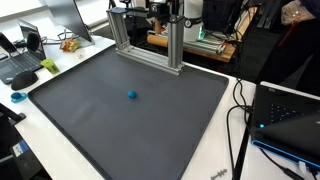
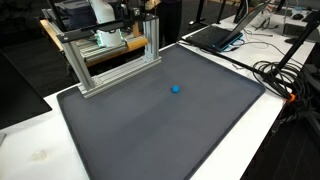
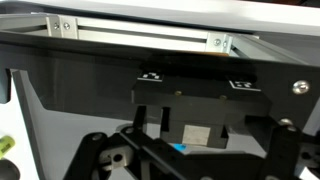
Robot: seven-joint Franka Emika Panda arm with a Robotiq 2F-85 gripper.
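A small blue round object [image 1: 132,94] lies alone on the dark grey mat [image 1: 100,125], a little toward the mat's far side in exterior view 1. In exterior view 2 the same blue object [image 2: 175,89] rests right of the metal frame. A sliver of blue [image 3: 178,147] peeks out between the dark parts in the wrist view. My gripper is open there, its fingers set wide apart and nothing held between them. In the exterior views the gripper is hard to make out among the dark shapes at the top edge.
An aluminium frame [image 2: 122,78] stands along one edge of the mat. A black bar [image 3: 90,75] crosses the wrist view. A laptop [image 1: 288,120] and a cable lie on the near right side in exterior view 1. Most of the mat is bare.
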